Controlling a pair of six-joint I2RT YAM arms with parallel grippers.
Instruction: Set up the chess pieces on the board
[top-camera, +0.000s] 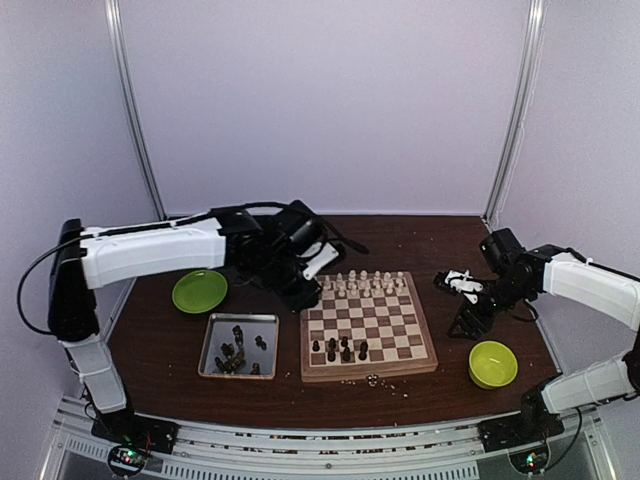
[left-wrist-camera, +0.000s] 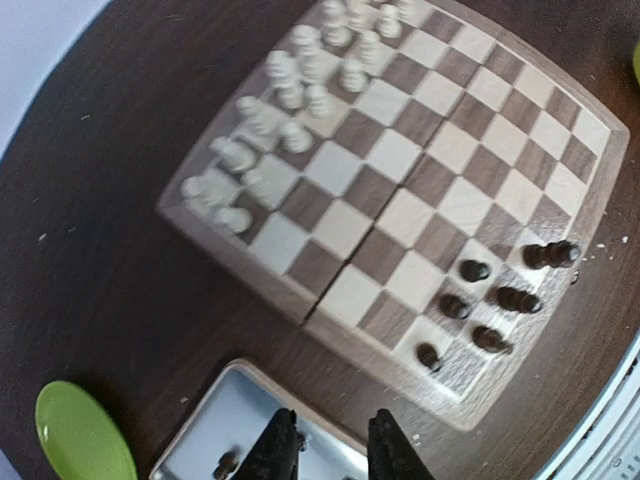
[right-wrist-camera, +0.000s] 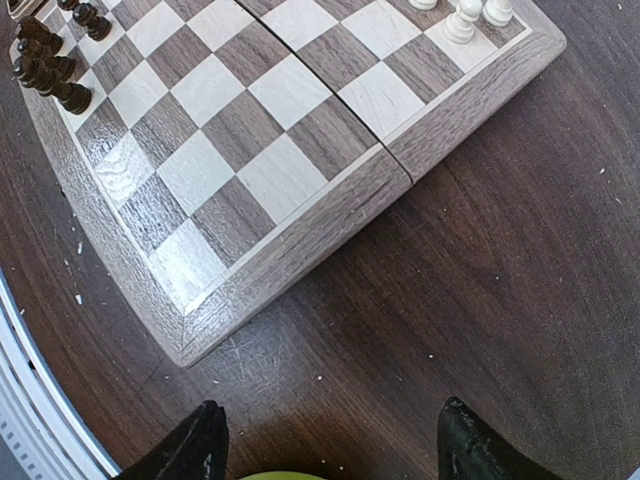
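The chessboard (top-camera: 385, 320) carries white pieces (left-wrist-camera: 285, 75) along its far side and several dark pieces (left-wrist-camera: 535, 255) near its front-left. A metal tray (top-camera: 205, 350) left of the board holds more dark pieces (top-camera: 236, 355). My left gripper is raised over the board's left side near the tray, fingers apart, nothing visible between them. My right gripper stands off the board's right edge, above the table by the yellow-green bowl (top-camera: 492, 365), open and empty.
A green plate (top-camera: 200, 290) lies behind the tray. Bare dark table (top-camera: 400, 240) surrounds the board, with a metal rail along the front edge and walls at the sides and back.
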